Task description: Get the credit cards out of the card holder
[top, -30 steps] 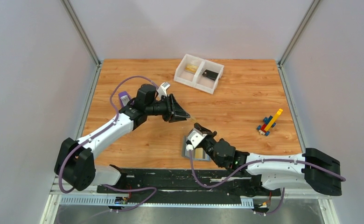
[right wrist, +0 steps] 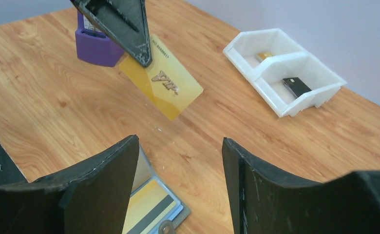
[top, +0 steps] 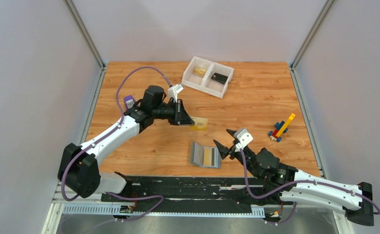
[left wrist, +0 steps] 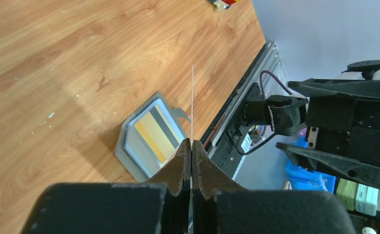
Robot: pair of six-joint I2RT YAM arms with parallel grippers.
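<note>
A gold card [right wrist: 164,80] hangs above the table, one end between the fingers of my left gripper, which is shut on it. Edge-on, the card shows as a thin line in the left wrist view. Below and to the right, the grey card holder [top: 206,155] lies opened out flat on the table, with a gold strip and a dark strip showing on one side. My right gripper is open beside the holder, nothing between its fingers. In the top view it stands to the right of the holder.
At the back is a white two-compartment box [top: 208,76] with a gold item in its left part and a black item [top: 219,78] in its right. A toy block figure [top: 280,128] stands at the right, a purple object [top: 129,102] at the left. Mid-table is clear.
My right gripper has drawn away to the right from the card and the left gripper, uncovering the holder. The left gripper, with the gold card, has shifted only slightly.
</note>
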